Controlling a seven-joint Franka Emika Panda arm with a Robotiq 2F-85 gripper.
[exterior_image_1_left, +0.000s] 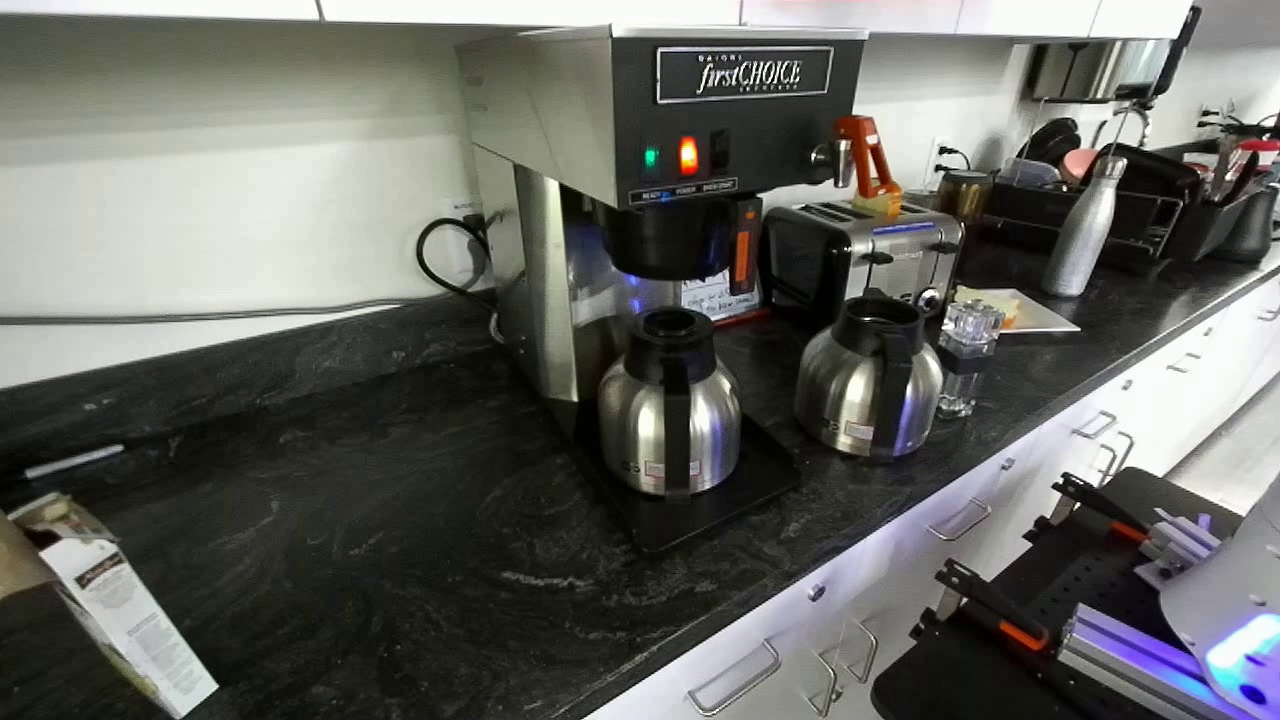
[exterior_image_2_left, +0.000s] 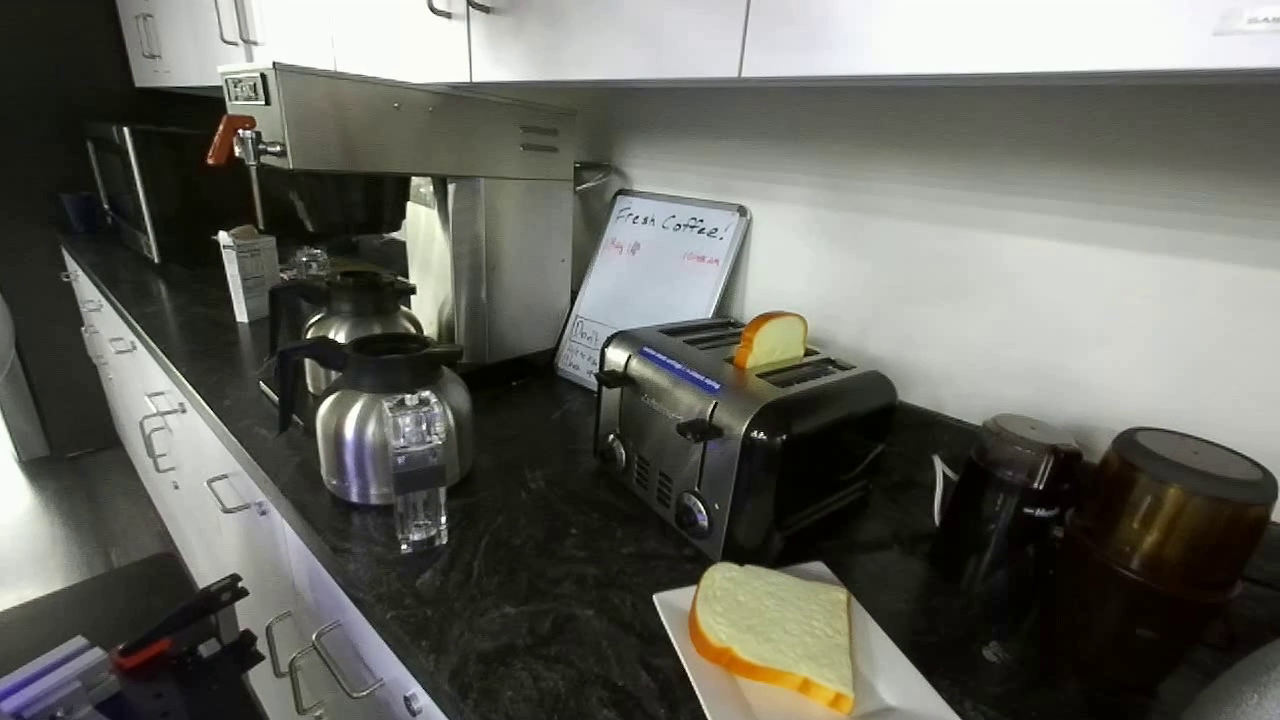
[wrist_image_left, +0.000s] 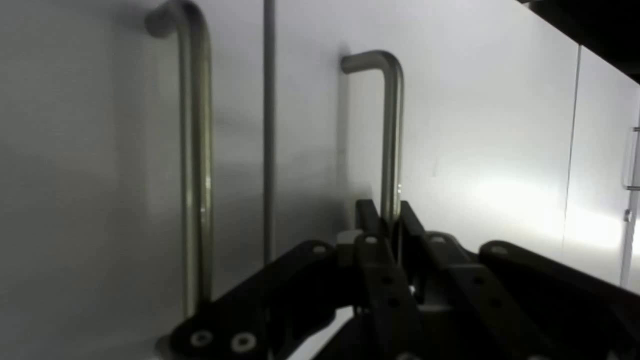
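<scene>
In the wrist view my gripper is shut around a vertical metal bar handle (wrist_image_left: 393, 132) on a white cabinet door (wrist_image_left: 480, 102). One finger lies on each side of the bar, and the upper bend of the handle stands clear above them. The handle's lower end is hidden by the gripper. A second bar handle (wrist_image_left: 196, 150) runs parallel to it at the left, on the neighbouring door (wrist_image_left: 72, 150); a narrow dark seam separates the two doors, which look flush. Neither exterior view shows the fingers.
Above the cabinets, the dark counter (exterior_image_1_left: 396, 516) carries a coffee maker (exterior_image_1_left: 540, 108), two steel carafes (exterior_image_1_left: 708, 420), a toaster (exterior_image_2_left: 828, 456) and bread (exterior_image_2_left: 768, 630) on a white plate (exterior_image_2_left: 918, 690). A black platform (exterior_image_1_left: 960, 672) with metal rails stands in front of the cabinets.
</scene>
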